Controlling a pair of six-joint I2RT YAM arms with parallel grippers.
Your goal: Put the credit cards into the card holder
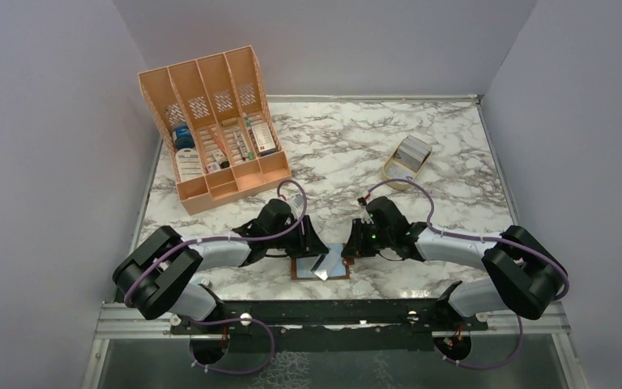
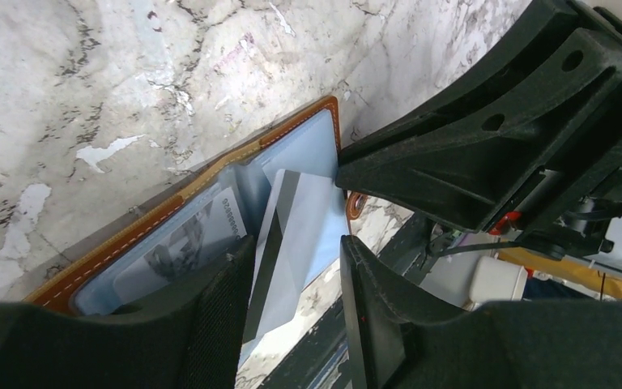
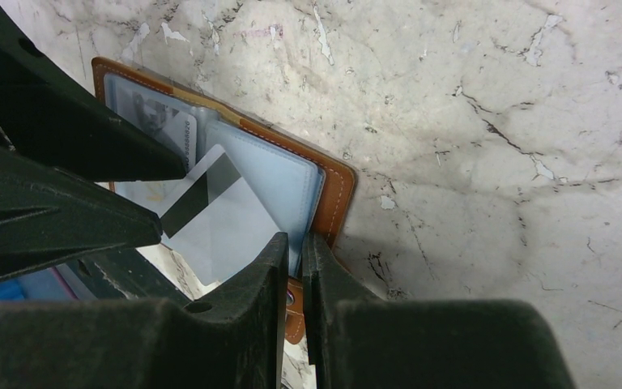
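Observation:
The open brown card holder (image 1: 297, 276) lies flat near the table's front edge, its clear sleeves facing up. A pale card (image 2: 298, 235) with a black stripe rests slanted over the right-hand sleeve, its lower end sticking out past the holder. Another card (image 3: 180, 134) shows inside the left-hand sleeve. My left gripper is open, its fingers on either side of the striped card. At the holder's right edge, my right gripper is shut on the sleeve edge; exactly how much lies between its fingers is hidden.
An orange divided rack (image 1: 225, 193) with several items stands at the back left. A small basket (image 1: 389, 168) holding grey cards sits at the back right. Marble table between them is bare. Both grippers' fingertips are close together over the holder.

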